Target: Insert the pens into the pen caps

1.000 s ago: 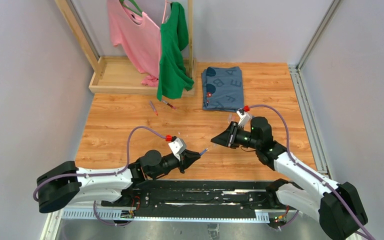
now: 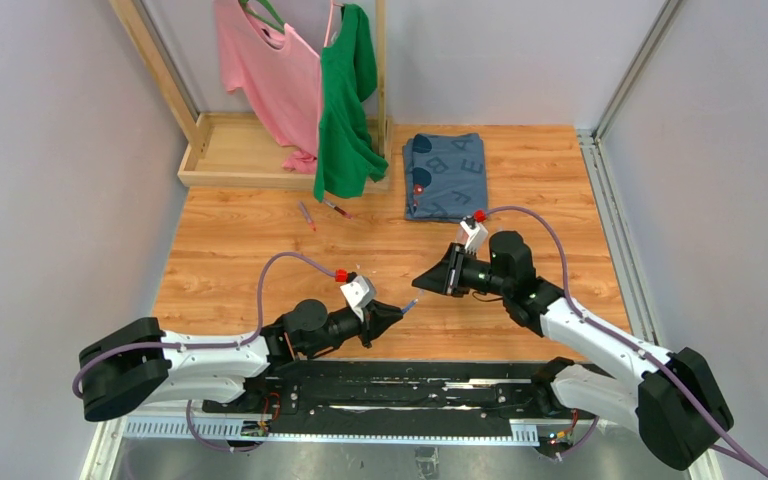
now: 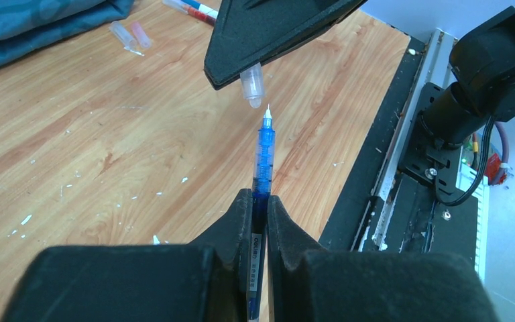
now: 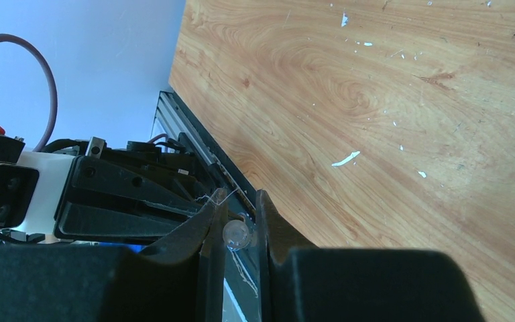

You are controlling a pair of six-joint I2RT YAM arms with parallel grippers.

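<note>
My left gripper is shut on a blue pen (image 3: 263,161), whose white tip points away from the fingers. Close beyond that tip hangs a clear cap (image 3: 253,86), held in my right gripper (image 2: 417,285), which is shut on it. A small gap shows between tip and cap in the left wrist view. Seen from the right wrist, the cap (image 4: 237,234) is a round clear end between the fingers, and it hides the pen's tip. Four more pens, a purple-and-red pen (image 2: 307,216), a dark-and-red pen, a red pen and a blue-and-white pen, lie on the table.
Two loose caps, a clear cap (image 3: 123,33) and a pink cap (image 3: 141,35), lie near the folded blue cloth (image 2: 446,178). A wooden rack (image 2: 230,180) with hanging shirts stands at the back left. Scraps litter the otherwise bare table middle.
The right gripper has moved slightly left and toward the front, bringing the cap nearer the pen. My left gripper has shifted only a little to the right.
</note>
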